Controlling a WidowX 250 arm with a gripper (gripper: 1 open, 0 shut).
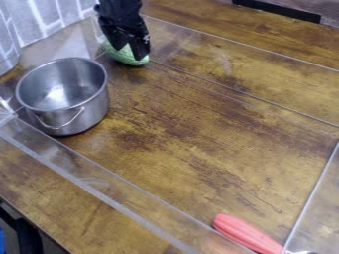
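Note:
My dark gripper [130, 42] is at the top left, over a green object [126, 57] that looks rounded, like a bowl or vegetable, and is partly hidden behind it. I cannot tell whether the fingers are open or closed on it. A steel pot [59, 94] with a wire handle stands on the wooden table [212, 119], below and left of the gripper.
A red-handled utensil [245, 233] lies at the bottom right. Clear plastic edging runs along the left, bottom and right of the work area. The middle and right of the table are otherwise free.

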